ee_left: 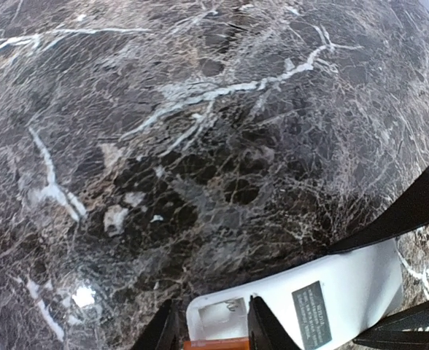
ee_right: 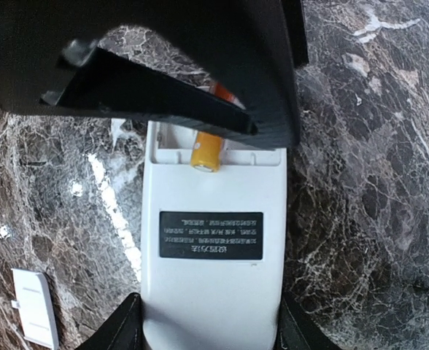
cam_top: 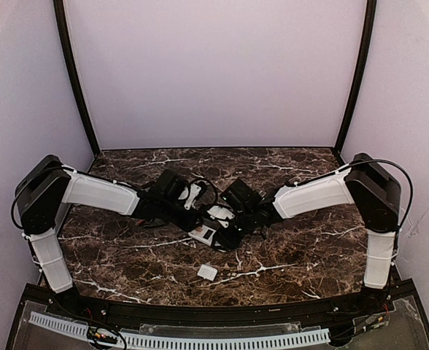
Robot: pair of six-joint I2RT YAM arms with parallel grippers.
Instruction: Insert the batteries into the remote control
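The white remote [ee_right: 213, 284] [ee_left: 357, 284] is held at its lower end by my right gripper, shut on it. Its battery compartment [ee_left: 222, 313] faces up. An orange battery [ee_right: 207, 149] [ee_left: 218, 343] lies over the compartment, with my left gripper right at it, fingers either side; whether they grip the battery is unclear. In the top view both grippers meet at the remote in the middle of the table, largely hiding it. The loose battery cover [ee_right: 33, 306] [cam_top: 207, 272] lies on the table in front.
The marble table [cam_top: 287, 270] is clear at the back. White walls stand around its sides and rear.
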